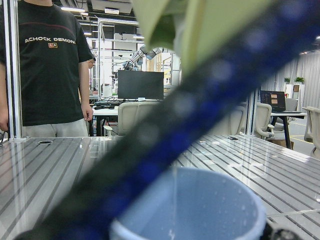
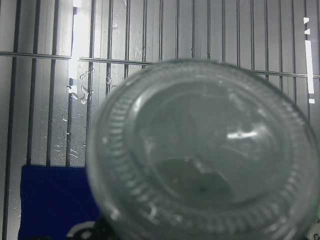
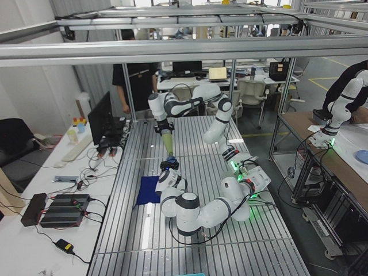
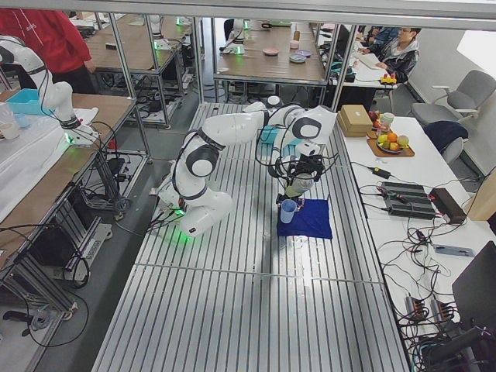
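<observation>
A green pitcher [image 3: 167,141] hangs tilted from the far arm's gripper, its spout above a blue cup [image 4: 287,211]. The cup sits in the near arm's gripper over a navy cloth [image 3: 148,190]; in the left wrist view its rim and inside [image 1: 195,205] show below a blurred dark blue band close to the lens and the green spout. The right wrist view is mostly filled by a round translucent lid or base [image 2: 200,145], with the cloth behind it. Which view's arm is left or right is clearest from the wrist views: left by the cup, right by the pitcher.
Slotted metal table [image 4: 232,310] with water drops near the cloth and clear space toward one end. A cyan container [image 4: 267,136] stands behind the arms. Monitors, power boxes and cables lie on the side desk [image 4: 403,271]. A person stands beyond the frame.
</observation>
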